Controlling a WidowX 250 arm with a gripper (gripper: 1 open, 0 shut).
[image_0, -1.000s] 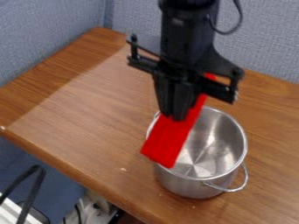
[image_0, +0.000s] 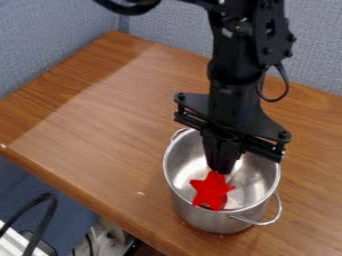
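Note:
A silver pot (image_0: 186, 180) with wire handles stands on the wooden table at the lower right. Inside it, on the bottom, shows a red star-shaped piece (image_0: 211, 191). My black gripper (image_0: 223, 165) reaches down into the pot from above, shut, its tips just over the red piece. Whether more of the red object is hidden behind the fingers I cannot tell.
The wooden table (image_0: 94, 110) is bare to the left and behind. Its near-left edge drops to a blue floor with black cables at the lower left. Grey padded walls border the back and left.
The gripper has moved down and right into the pot. The long red object that slanted across the pot beside the gripper now shows only as a star shape low inside it.

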